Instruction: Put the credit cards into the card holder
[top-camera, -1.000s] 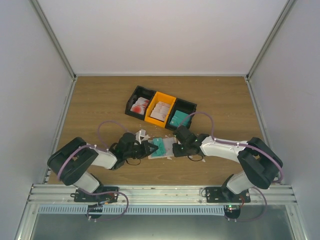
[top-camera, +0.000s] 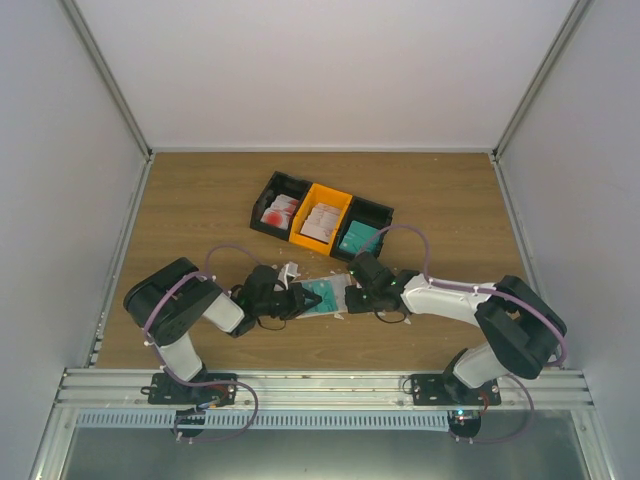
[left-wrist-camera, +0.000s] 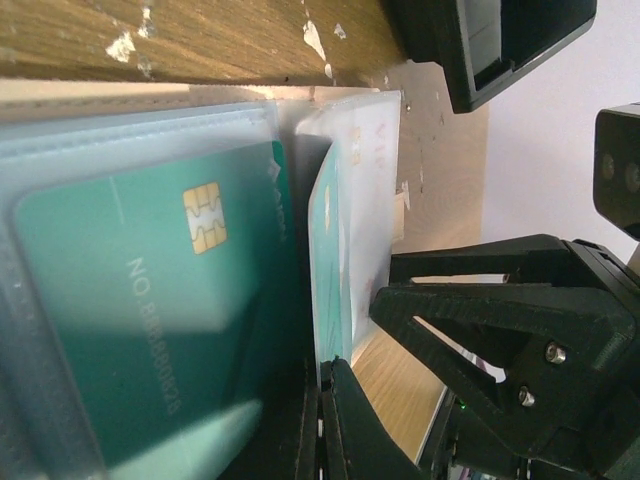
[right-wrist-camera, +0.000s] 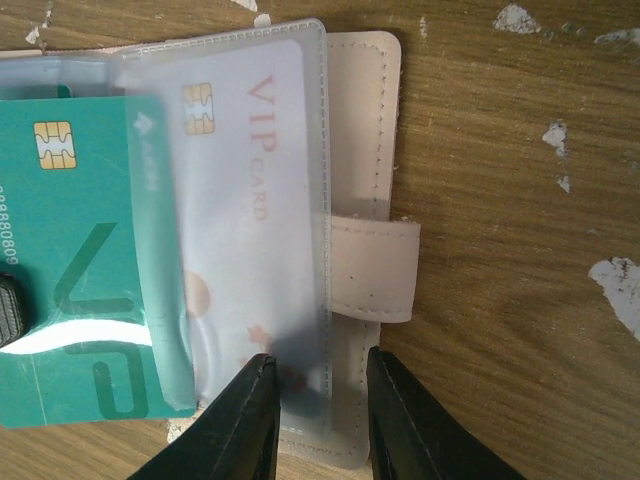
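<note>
The card holder (right-wrist-camera: 365, 130), pale with clear sleeves, lies open on the table. A teal credit card (right-wrist-camera: 85, 240) reaches with its right edge under a clear sleeve that shows a white VIP card (right-wrist-camera: 250, 170). In the left wrist view this teal card (left-wrist-camera: 328, 270) appears nearly edge-on, raised at its near side. My left gripper is shut on that edge. Another teal card (left-wrist-camera: 150, 270) lies flat in a sleeve to its left. My right gripper is part open above the holder's right end, fingers apart with nothing gripped.
Behind the holder stand a black bin (top-camera: 260, 222) with red and white cards, an orange bin (top-camera: 345, 197) with pale cards and another black bin (top-camera: 383, 212) with teal cards. White flecks mark the table. Bare wood lies right of the holder.
My left gripper has moved a little to the right and down in the top view, and the teal card has shifted right with it. My right arm looks still.
</note>
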